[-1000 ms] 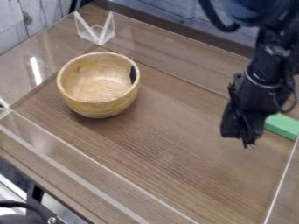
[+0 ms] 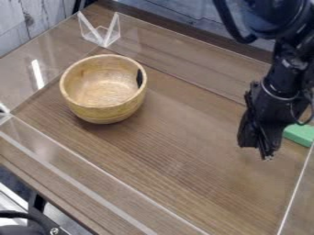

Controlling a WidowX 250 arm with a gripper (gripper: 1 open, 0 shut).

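My black gripper [image 2: 265,138] hangs low over the right side of the wooden table [image 2: 185,174], its fingertips pointing down and close together; it looks shut, with nothing visible between them. Behind it, at the right edge, a green object [image 2: 297,133] lies partly hidden by the gripper. A wooden bowl [image 2: 103,85] sits at the upper left, well apart from the gripper.
A small clear plastic object [image 2: 101,29] stands at the back left. The middle and front of the table are clear. Black cables [image 2: 25,218] show at the lower left corner.
My arm and gripper have shifted slightly to the right, covering more of the green object. The bowl has not moved.
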